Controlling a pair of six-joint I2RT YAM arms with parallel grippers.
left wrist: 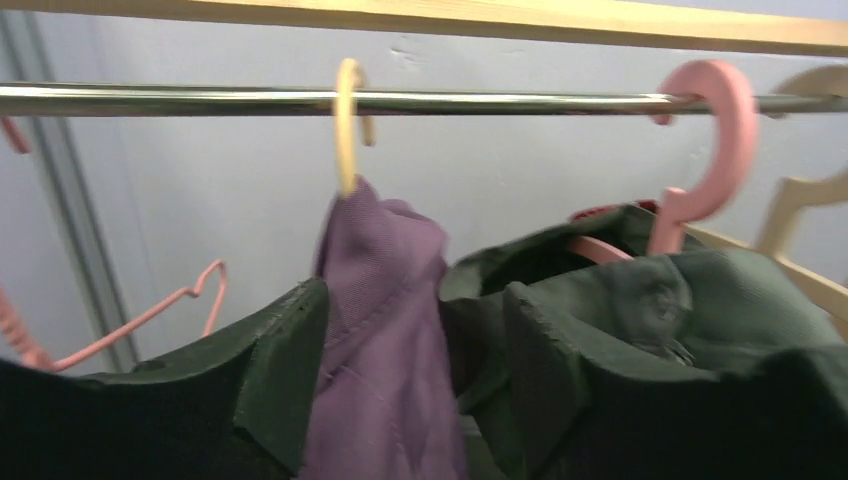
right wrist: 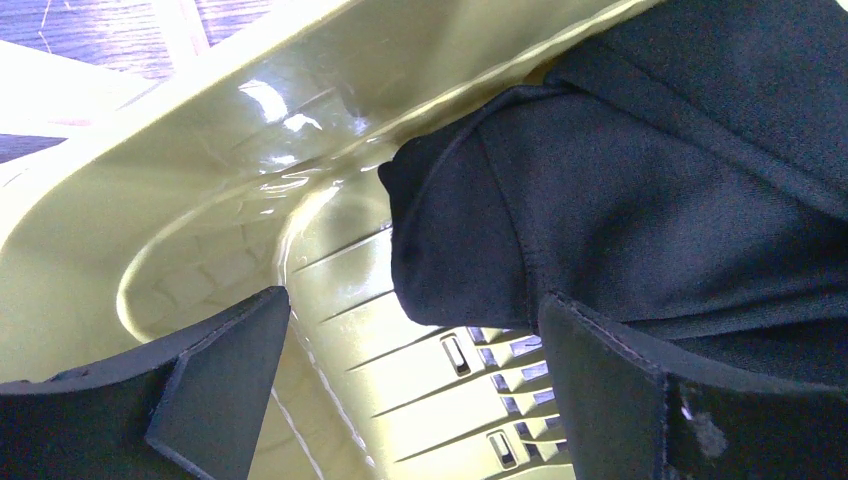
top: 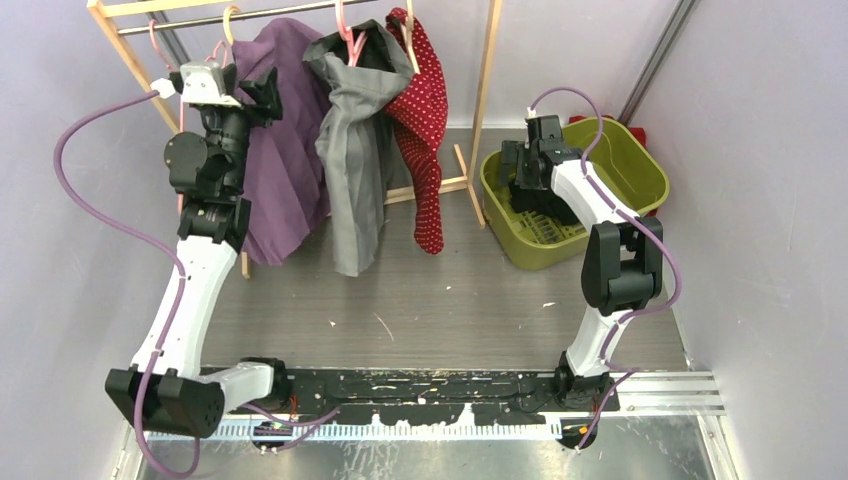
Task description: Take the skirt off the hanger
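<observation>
A purple garment (left wrist: pixel 375 310) hangs from a yellow hanger hook (left wrist: pixel 347 125); the hanger's body is hidden under the cloth. To its right a grey garment (top: pixel 355 150) hangs on a pink hanger (left wrist: pixel 710 150), then a red dotted garment (top: pixel 420 120) on a cream hanger (top: pixel 409 40). Which of them is the skirt I cannot tell. Open, my left gripper faces the purple garment, which shows beyond the gap between its fingers. My right gripper stands open inside the green basket (top: pixel 535 250), beside a folded black cloth (right wrist: pixel 640 200).
A metal rail (left wrist: pixel 560 102) carries the hangers below a wooden bar (left wrist: pixel 450 18). A bare pink hanger (left wrist: pixel 140 322) shows left of the purple garment. Something red (top: pixel 637 134) lies behind the basket. Between rack and basket the floor (top: pixel 420 310) is clear.
</observation>
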